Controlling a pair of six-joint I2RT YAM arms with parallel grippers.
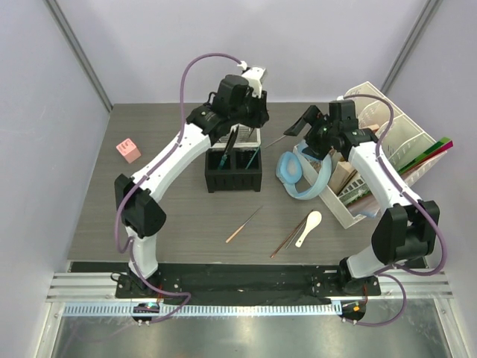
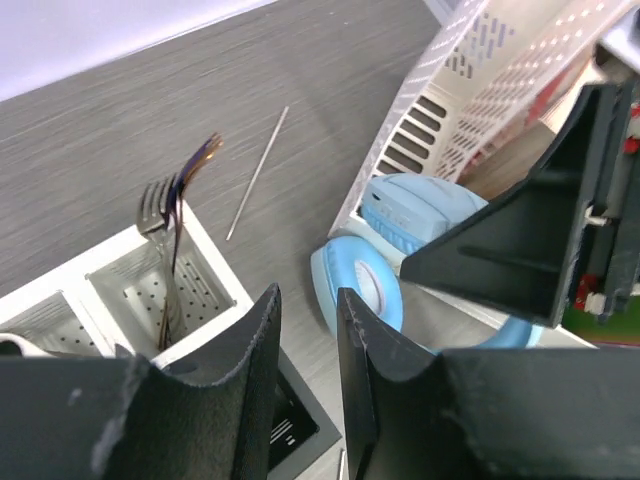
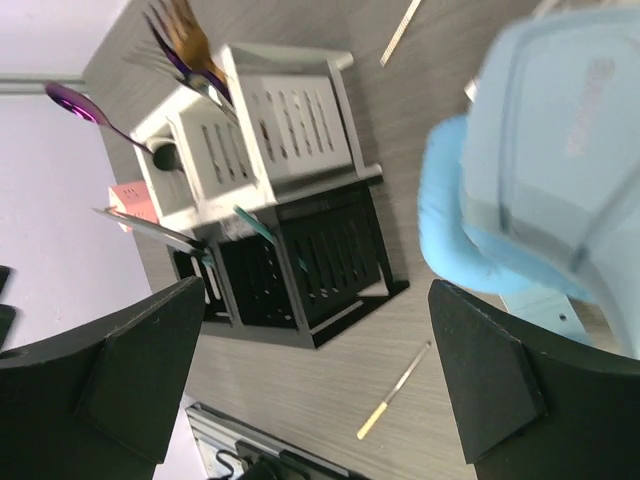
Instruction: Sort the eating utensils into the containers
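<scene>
The black utensil container (image 1: 233,179) holds several utensils beside a white caddy (image 3: 298,125); forks (image 2: 152,210) and a purple spoon (image 3: 80,103) stand in the white one. My left gripper (image 1: 255,112) is over the containers, open, nothing between its fingers. My right gripper (image 1: 302,127) hangs open left of the white rack, near a thin utensil (image 2: 258,170). On the table lie a wooden-handled stick (image 1: 244,224), chopsticks (image 1: 287,240) and a white spoon (image 1: 308,227).
Blue curved items (image 1: 291,175) lie beside the white rack (image 1: 350,216) on the right. A pink cube (image 1: 128,150) sits at left. The table's left and front are mostly clear.
</scene>
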